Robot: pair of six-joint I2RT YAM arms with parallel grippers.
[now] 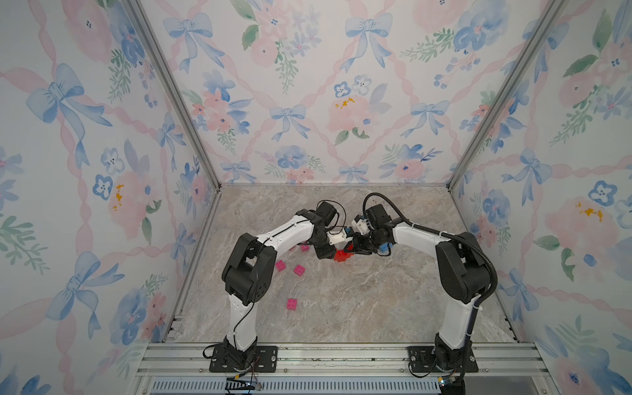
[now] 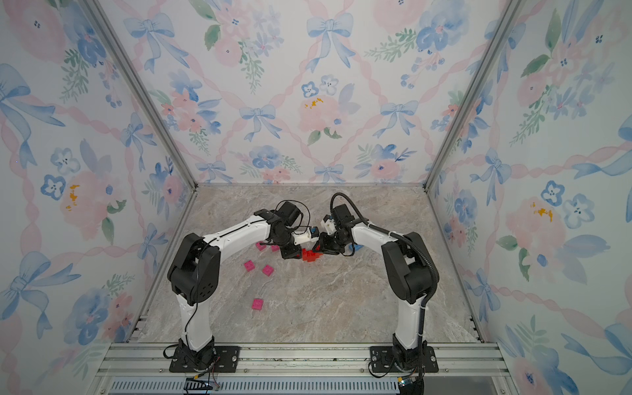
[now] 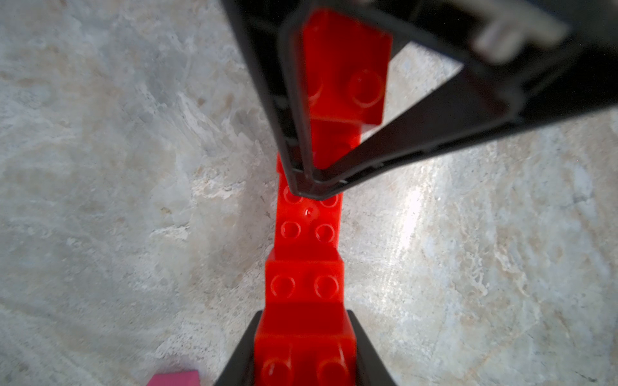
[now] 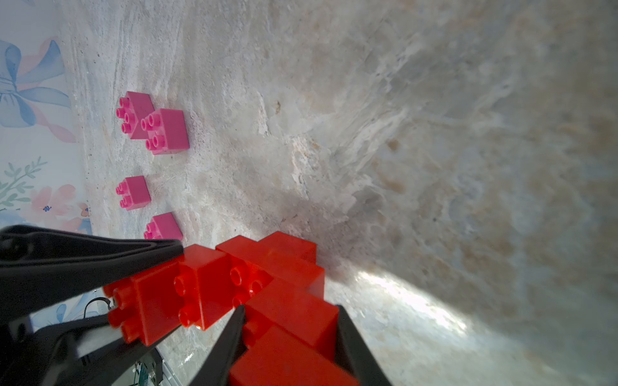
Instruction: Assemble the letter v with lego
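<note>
Red bricks form one stepped V-shaped chain, low in its middle and rising toward both ends. My left gripper is shut on the upper red brick at one end. At the opposite end my right gripper is shut on another upper red brick. From above, the two grippers face each other closely, with part of the red chain showing between them. The arms hide the rest of it there. Whether the lowest bricks touch the table, I cannot tell.
Several pink bricks lie scattered on the table to the left, one nearer the front. Something blue shows beside the right gripper, partly covered. The front middle and right of the table are bare.
</note>
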